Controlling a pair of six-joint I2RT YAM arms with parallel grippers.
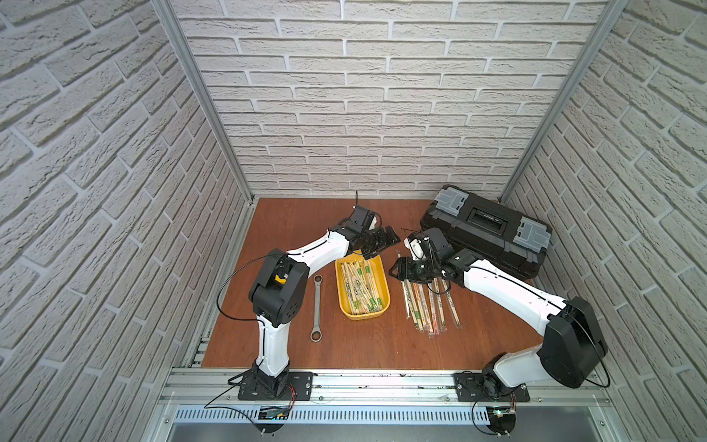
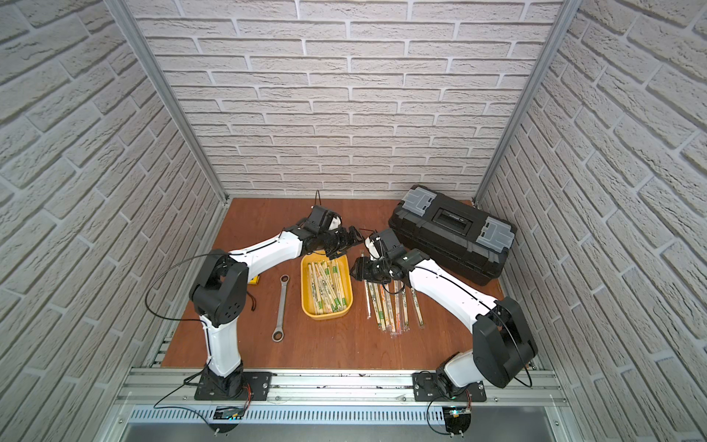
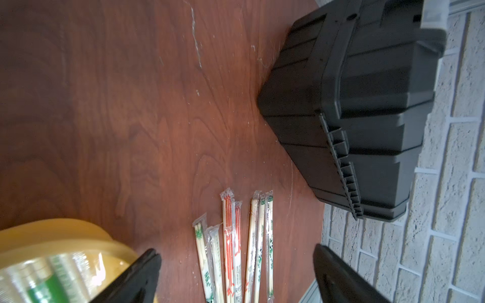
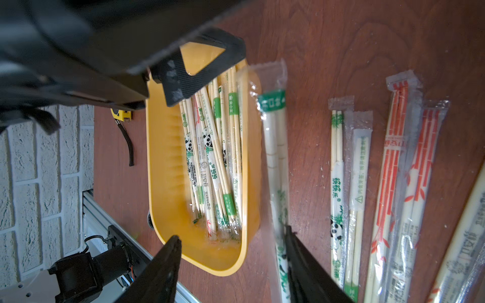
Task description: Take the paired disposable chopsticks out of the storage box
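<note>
The yellow storage box (image 1: pixel 346 309) holds several paired disposable chopsticks (image 4: pixel 212 151) in clear wrappers. More wrapped pairs (image 4: pixel 389 192) lie on the table to its right. My left gripper (image 1: pixel 381 239) hovers open over the box's back end, with nothing seen between its blurred fingertips in its wrist view. My right gripper (image 1: pixel 403 269) stands open just right of the box, above the loose pairs. In the right wrist view a wrapped pair (image 4: pixel 275 161) hangs in the air beside the box, at that gripper's fingertips.
A black toolbox (image 1: pixel 486 228) fills the back right. A wrench (image 1: pixel 316 305) lies left of the box, and a yellow tape measure (image 4: pixel 121 114) beyond. The back left and front of the wooden table (image 1: pixel 353 346) are clear.
</note>
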